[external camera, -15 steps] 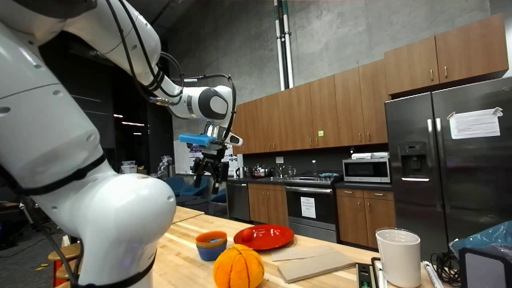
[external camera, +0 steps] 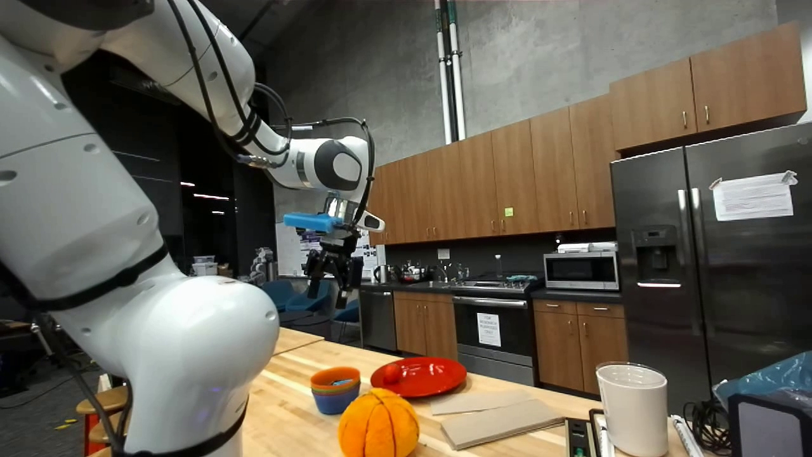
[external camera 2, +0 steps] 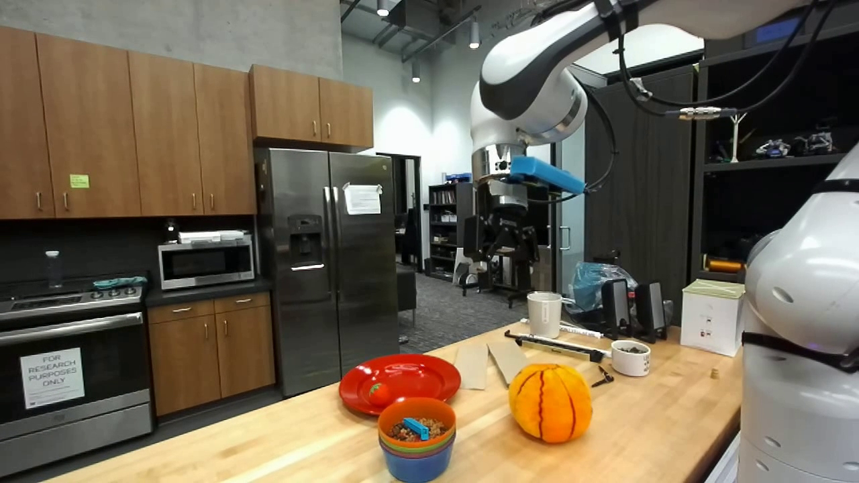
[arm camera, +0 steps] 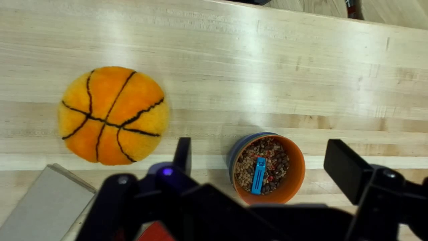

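High over the wooden table, my gripper stands open, its two black fingers wide apart with nothing between them. Below it in the wrist view is a stack of bowls, orange on top (arm camera: 295,168), filled with brown grains or beans. A small blue piece (arm camera: 258,176) lies on that filling. An orange plush basketball (arm camera: 114,116) rests on the table beside the bowls. Behind the bowls in exterior view 2 sits a red plate (external camera 2: 435,374) with a small red tomato-like thing (external camera 2: 379,394) on it.
Flat cardboard pieces (external camera: 502,426) lie near the ball. A white mug (external camera 2: 544,315), a small white bowl (external camera 2: 630,363), black speakers (external camera 2: 649,308) and a white box (external camera 2: 711,318) stand toward the table's far end. Tabletop (arm camera: 256,72) with a red plate and cardboard on it surrounds the ball and bowls.
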